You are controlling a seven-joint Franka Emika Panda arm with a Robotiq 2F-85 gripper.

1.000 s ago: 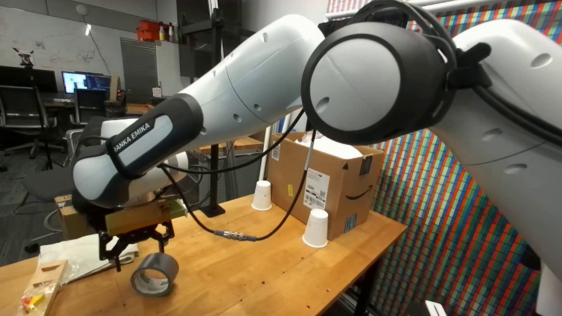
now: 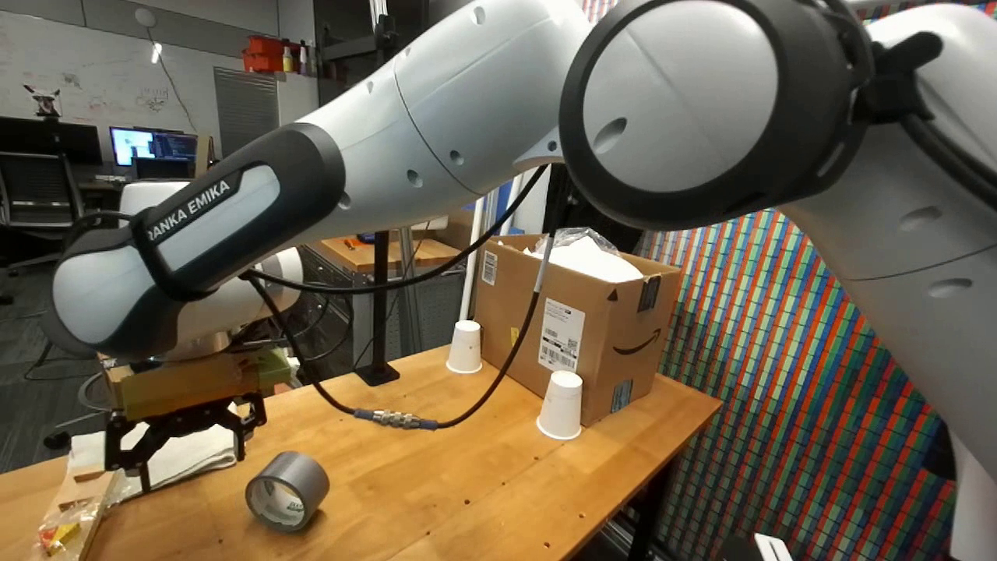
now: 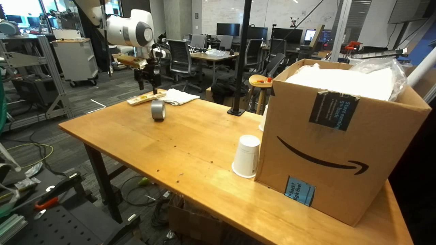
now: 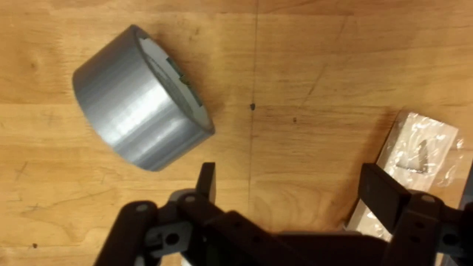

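A silver roll of tape (image 4: pixel 133 102) stands on its rounded side on the wooden table, near my gripper; it also shows as a grey roll (image 2: pixel 287 491) in the first exterior view. My gripper is open, its fingers wide apart, with bare tabletop showing between them. The tape lies outside the fingers, beyond the left finger (image 4: pixel 206 181) in the wrist view. Close to the right finger (image 4: pixel 381 190) is a pale wooden piece in clear wrap (image 4: pixel 419 146), partly covered by that finger. The second exterior view shows the gripper (image 3: pixel 148 87) above this wooden piece (image 3: pixel 141 98).
A folded white cloth (image 3: pixel 177 97) lies by the wooden piece. Two upturned white cups (image 2: pixel 561 406) (image 2: pixel 464 347) stand beside a large cardboard box (image 3: pixel 327 163) at the table's other end. A black post (image 3: pixel 241 61) rises from the far edge. Mid-table is clear.
In the first exterior view, the arm and gripper have moved left, away from the tape and toward the wooden piece. The tape roll has shifted slightly right and turned a little.
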